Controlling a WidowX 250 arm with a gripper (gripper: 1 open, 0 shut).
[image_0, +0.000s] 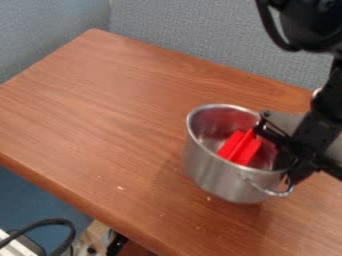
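Observation:
A steel pot stands on the wooden table at the centre right, with red objects inside it. The black gripper is at the pot's right rim, partly over it and near the wire handle. Whether its fingers are shut on the rim or the handle is hard to tell.
The wooden table is clear to the left and behind the pot. Grey partitions border it at the back and left. A black cable lies beyond the front left edge.

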